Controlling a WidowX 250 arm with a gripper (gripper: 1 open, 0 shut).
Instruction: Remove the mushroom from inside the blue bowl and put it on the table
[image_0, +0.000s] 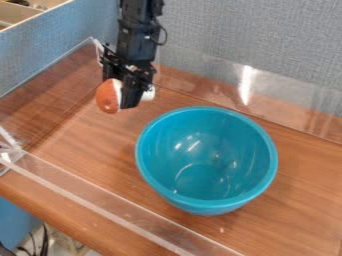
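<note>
The blue bowl stands on the right half of the wooden table, and I see nothing inside it. Behind it to the left, the black gripper points down, shut on the mushroom, whose orange-red cap shows on the left. White parts show to the right of the cap, partly covered by the fingers. The mushroom is low over the table; whether it touches the wood I cannot tell.
Clear plastic barriers run along the table's front left edge and at the back. Grey partition walls rise behind. Bare table lies left of the bowl and below the gripper.
</note>
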